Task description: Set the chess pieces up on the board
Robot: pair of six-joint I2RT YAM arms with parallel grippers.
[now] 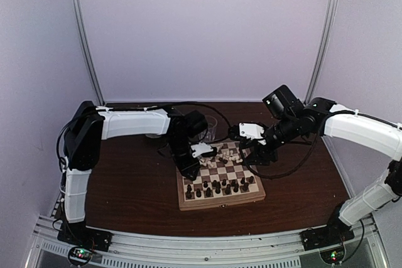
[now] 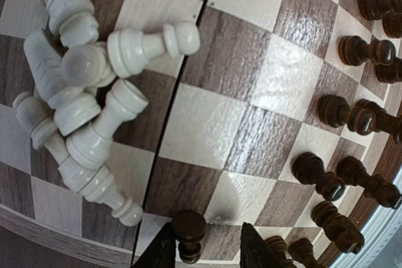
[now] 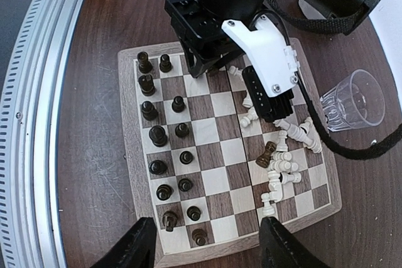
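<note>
Dark pieces stand in two rows along the near side of the chessboard (image 1: 220,203); a dark rook (image 3: 144,62) is at one corner. White pieces lie in a heap on the far half, such as a white pawn (image 2: 141,49). Over the board's left edge is my left gripper, part open. A dark pawn (image 2: 188,225) shows between its fingers, close to one of them, with a gap to the other. My right gripper hangs open above the board's right side, nothing between its fingers.
Among the white pieces lies a brown piece (image 3: 266,154). A clear glass (image 3: 353,100) stands behind the board, near the left arm. Bare table (image 1: 132,180) spreads left of the board and along its front.
</note>
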